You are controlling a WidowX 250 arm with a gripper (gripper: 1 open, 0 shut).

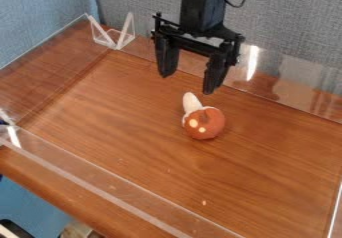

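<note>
My black gripper [190, 68] hangs above the rear middle of the wooden surface, its two fingers wide apart with nothing between them. Below and slightly right of it lies a toy mushroom [203, 123] with a white stem and an orange-red cap with pale spots, apart from the gripper.
A clear plastic bracket [112, 32] stands at the back left corner. The wooden table [134, 162] is otherwise largely clear, bordered by transparent walls, with grey padded panels behind. Partly visible dark objects sit at the left edge and bottom left corner.
</note>
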